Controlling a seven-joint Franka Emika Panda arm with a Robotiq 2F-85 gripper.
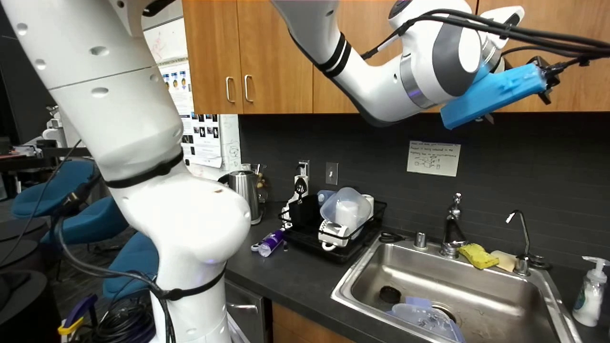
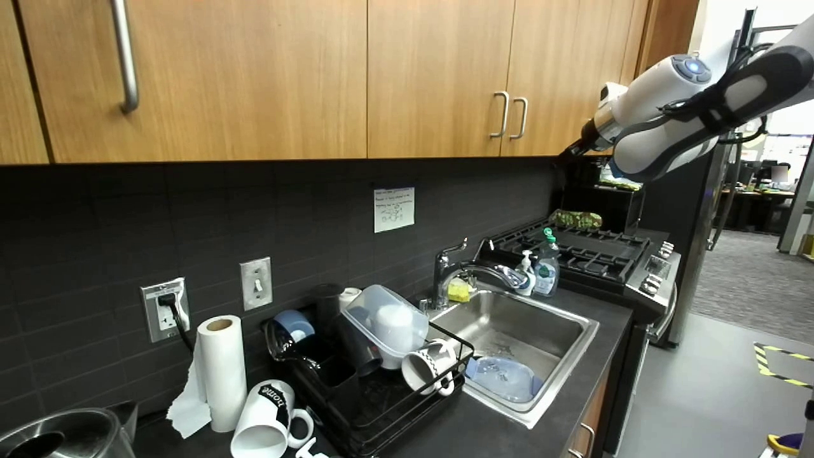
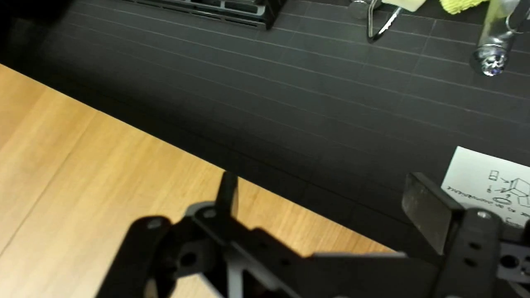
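Observation:
In the wrist view my gripper is open, its two fingers wide apart with nothing between them. Past the fingers are the lower edge of a wooden cabinet and the dark tiled wall. Close by the right finger, a handwritten note is fixed to that wall. Exterior view 1 has the arm raised in front of the upper cabinets, and the blue piece at its wrist hides most of the gripper. In exterior view 2 the dark gripper is by the cabinets' lower edge, above the stove side.
Below stand the sink with a clear plastic container in it, the faucet and a yellow cloth. A loaded dish rack sits left of the sink. The stove lies beyond. Air above the sink is clear.

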